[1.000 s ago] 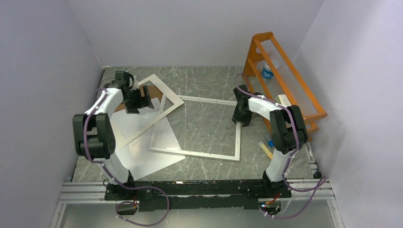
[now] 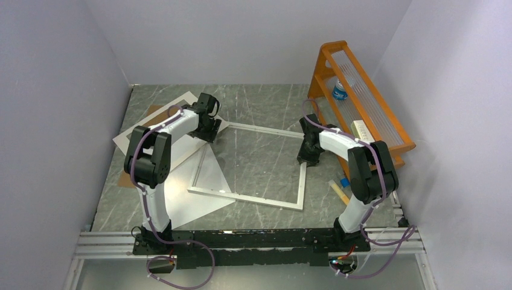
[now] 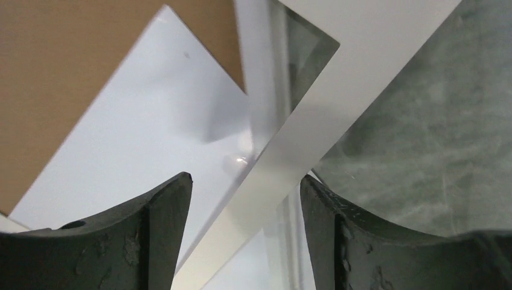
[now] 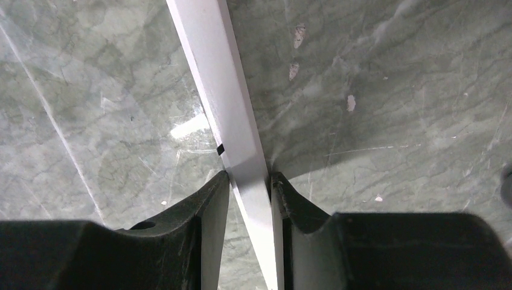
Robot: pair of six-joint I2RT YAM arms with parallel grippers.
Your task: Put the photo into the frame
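Observation:
A white frame (image 2: 259, 199) lies on the marble table. My right gripper is shut on its right bar, seen close in the right wrist view. A white mat with a window (image 2: 127, 135) lies tilted at the left, across the frame's left side, over a brown board (image 3: 72, 48) and white sheets (image 2: 196, 199). My left gripper is part open above the mat's strip (image 3: 338, 96) at its right corner, with fingers either side of the strip in the left wrist view. Which sheet is the photo I cannot tell.
A wooden rack (image 2: 380, 103) with a blue-labelled container (image 2: 339, 93) stands at the right. A yellow stick (image 2: 338, 192) lies below it. The back of the table is clear.
My left gripper has moved right to the mat's corner, and the mat now sits a little further left. My right gripper and the frame's right side have shifted slightly toward the front.

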